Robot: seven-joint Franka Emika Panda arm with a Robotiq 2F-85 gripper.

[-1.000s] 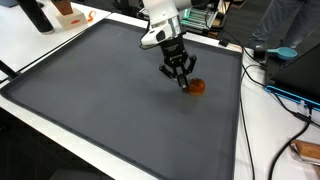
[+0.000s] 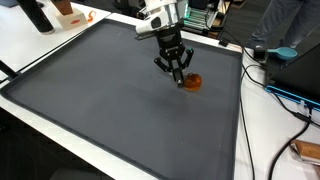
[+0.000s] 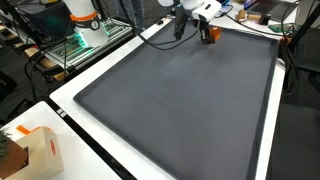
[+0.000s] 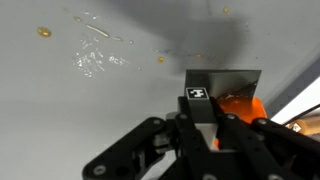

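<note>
My gripper is shut on an orange thing [image 4: 240, 106] with a flat, grey, metal-looking plate [image 4: 232, 78] along its far edge. From the wrist, much of this thing is covered by the fingers and the dark gripper body, so its full shape cannot be told. In exterior view 1 it shows as a rounded orange-brown patch [image 2: 193, 82] right beside the fingertips, close over the grey table. Exterior view 2 has the orange thing [image 3: 214, 35] at the table's far end, beside the white arm.
The grey table [image 2: 110, 95] is broad and mostly clear. Small amber drops [image 4: 43, 32] and a whitish smear [image 4: 90, 62] mark its surface in the wrist view. Dark cables [image 2: 285, 93] run past its right side. An orange-and-white object [image 3: 38, 150] stands at the near left corner.
</note>
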